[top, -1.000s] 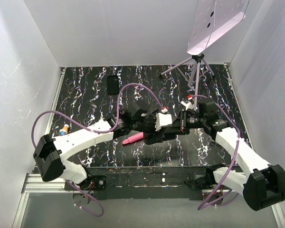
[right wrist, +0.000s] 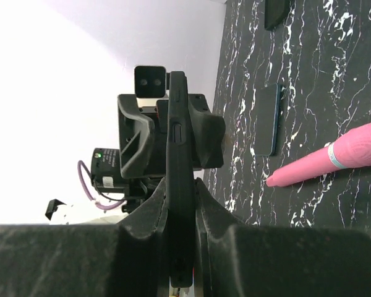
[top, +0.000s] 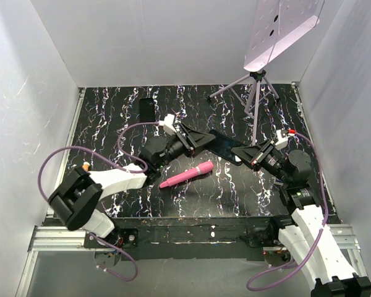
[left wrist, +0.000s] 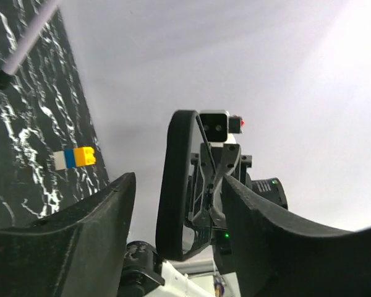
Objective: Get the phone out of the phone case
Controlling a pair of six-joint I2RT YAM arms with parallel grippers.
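My right gripper (top: 255,156) is shut on a dark phone-shaped piece (top: 226,147), seen edge-on (right wrist: 178,124) in the right wrist view. My left gripper (top: 195,142) is close at that piece's left end; in the left wrist view its fingers are parted, the piece (left wrist: 176,179) just beyond them, and I cannot tell whether they touch it. A second flat dark rectangle lies on the black marble table on the left side. Whether either piece is phone or case is unclear.
A pink pen-shaped object (top: 185,174) lies in the table's middle. Another black rectangle (top: 146,110) is at the back left, a tripod stand (top: 255,108) at the back right. A small yellow-blue item (left wrist: 77,158) lies on the table.
The left gripper drew away from the held piece and has come back toward it. The right gripper moved slightly with the piece, turning it.
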